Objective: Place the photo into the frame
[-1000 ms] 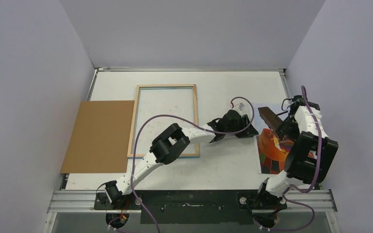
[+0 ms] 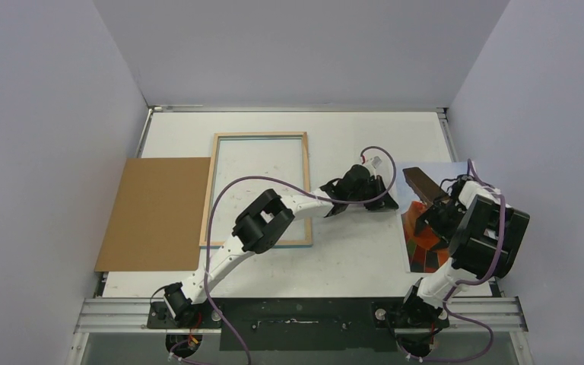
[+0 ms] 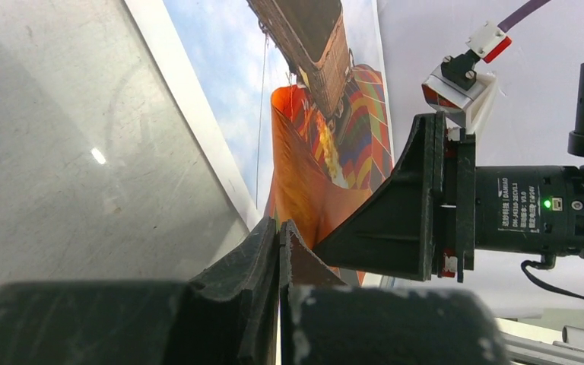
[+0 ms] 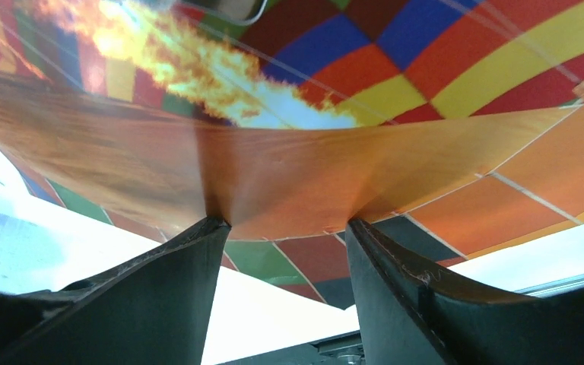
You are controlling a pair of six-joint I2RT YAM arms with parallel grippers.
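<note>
The photo [image 2: 420,259], a hot-air balloon print with a white border, lies at the table's right side. To the left stands the wooden frame [image 2: 305,156], empty inside. My left gripper is shut at the photo's left edge; whether that thin edge is between its fingertips cannot be made out. Over the print's orange part, my right gripper has its fingers apart, with nothing pinched between them. In the top view the right arm hides much of the photo's right half.
A brown backing board [image 2: 154,214] lies flat at the table's left. The left arm [image 2: 262,220] crosses over the frame's lower right part. Bare white tabletop [image 2: 353,255] shows between frame and photo. A side wall [image 2: 551,152] rises close to the right arm.
My right gripper has moved left and toward the front, over the photo's orange part. The left gripper has shifted slightly left. The frame and board have stayed put.
</note>
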